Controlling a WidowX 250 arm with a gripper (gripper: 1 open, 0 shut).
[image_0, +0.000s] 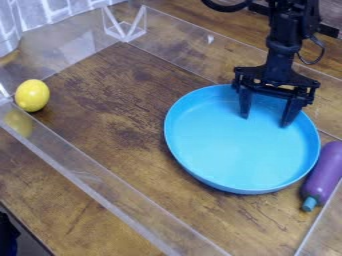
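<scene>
My black gripper (275, 82) hangs from the top right, low at the back rim of a blue round plate (235, 140); whether anything is between its fingers cannot be made out. A purple long object (323, 174) with a light blue tip lies right of the plate, and a yellow oval object (32, 94) sits at the far left.
Clear plastic walls (130, 194) border the wooden work surface (112, 110). The middle left of the surface is bare. A dark shape is cut off at the bottom left corner.
</scene>
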